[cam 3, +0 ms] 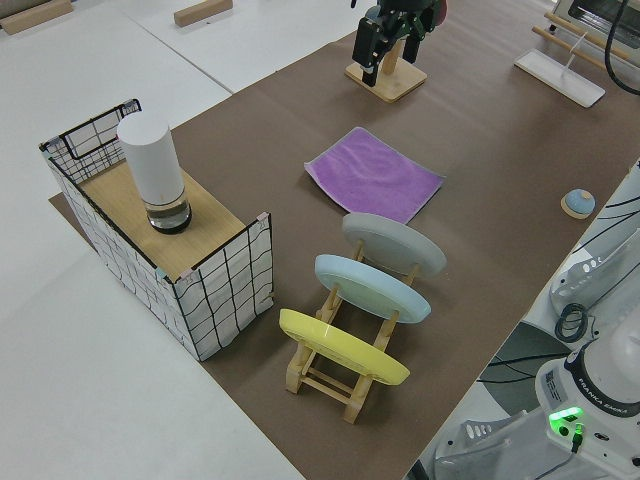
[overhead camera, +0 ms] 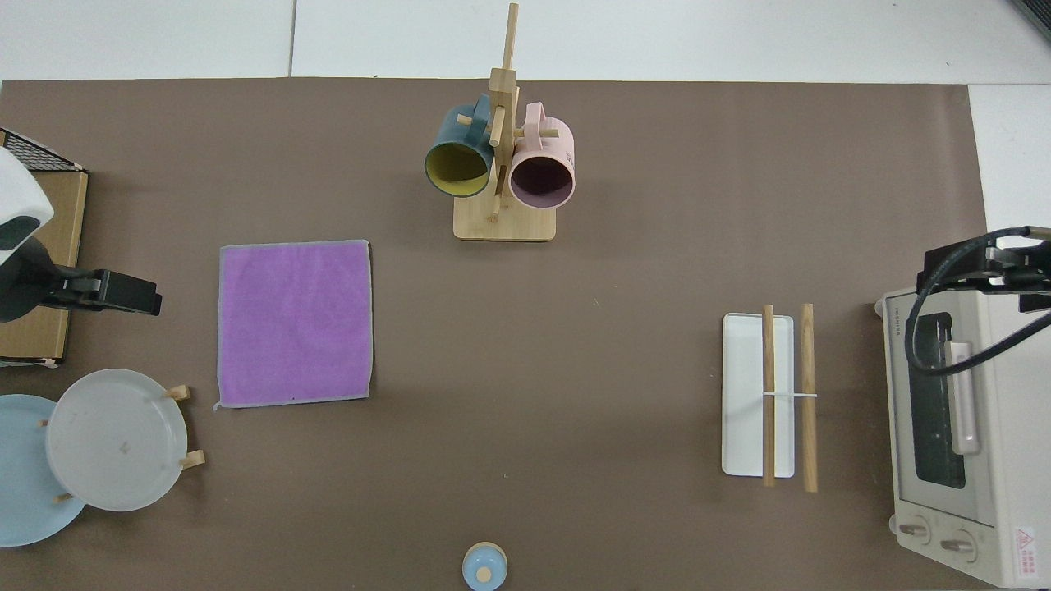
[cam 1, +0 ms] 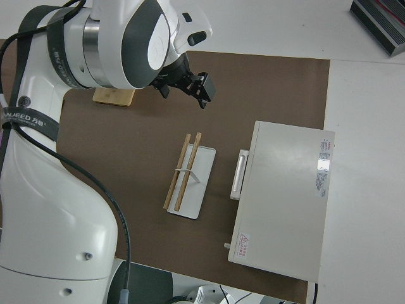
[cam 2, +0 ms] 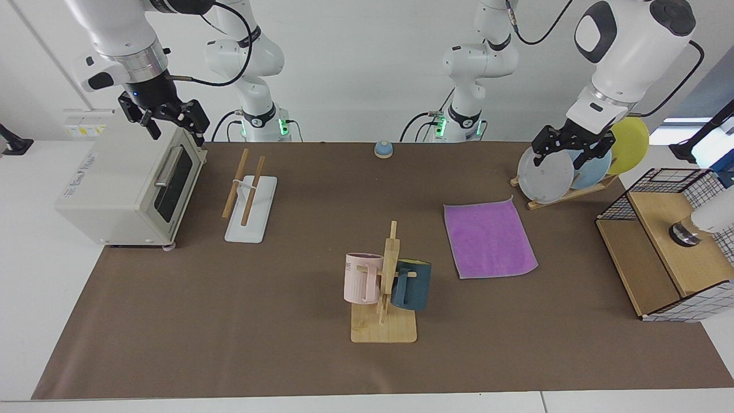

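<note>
One arm's black gripper (overhead camera: 138,294) hangs over the left end of the mat, between a wire basket (overhead camera: 54,217) and a plate rack with grey, blue and yellow plates (cam 3: 372,325). The other arm's gripper (cam 2: 165,120) hangs above the white toaster oven (overhead camera: 1005,453). Both are open. A wooden mug tree (overhead camera: 502,226) holds a blue mug (overhead camera: 443,138) and a pink mug (overhead camera: 552,138). A purple cloth (overhead camera: 293,323) lies flat.
A white stand with two wooden bars (overhead camera: 741,394) stands left of the oven. A small blue round object (overhead camera: 484,566) sits at the front edge. A white cylinder (cam 3: 152,165) stands in the basket. The middle of the mat is clear.
</note>
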